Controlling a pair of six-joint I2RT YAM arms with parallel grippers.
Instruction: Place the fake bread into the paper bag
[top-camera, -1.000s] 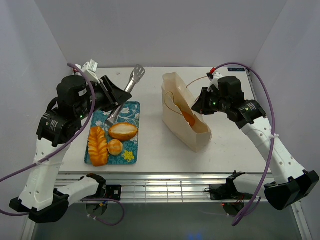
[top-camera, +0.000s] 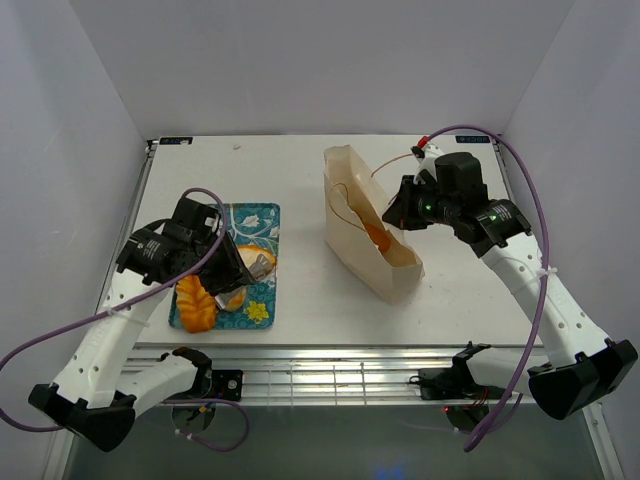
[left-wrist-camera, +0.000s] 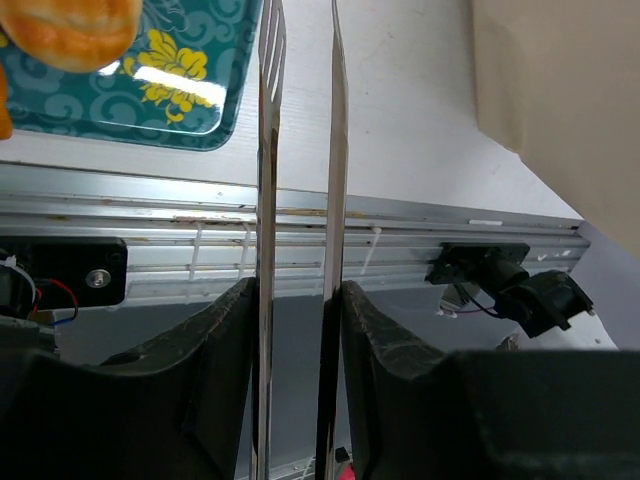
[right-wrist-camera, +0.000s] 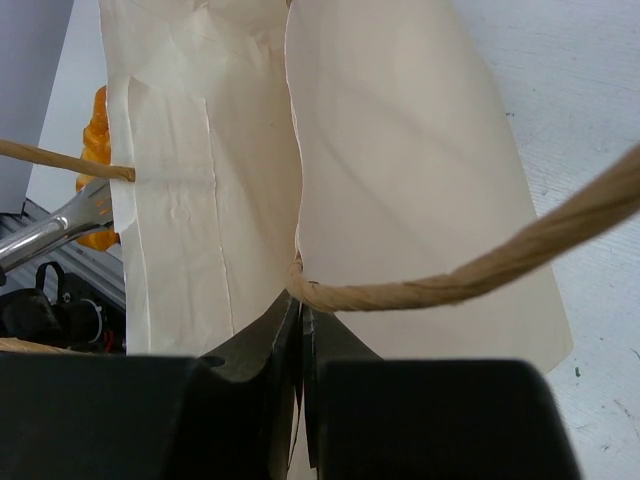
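A beige paper bag (top-camera: 355, 250) stands open on the table, an orange item visible inside it. My right gripper (top-camera: 395, 215) is shut on the bag's rim near the twisted handle (right-wrist-camera: 400, 293). My left gripper (top-camera: 240, 275), holding long metal tongs, hangs low over the teal tray (top-camera: 256, 220); in the left wrist view the tongs' arms are slightly apart, nothing seen between them. A braided bread (top-camera: 196, 305) lies at the tray's left; a bread roll (left-wrist-camera: 70, 28) lies beside the fingers. Other bread is partly hidden under the left arm.
The white table (top-camera: 300, 305) is clear between tray and bag and right of the bag. Grey walls enclose the sides and back, and a metal rail (top-camera: 310, 357) runs along the front edge.
My left gripper has come down and forward from above the back of the tray to over the breads, its fingers turning. My right gripper and the bag have stayed put.
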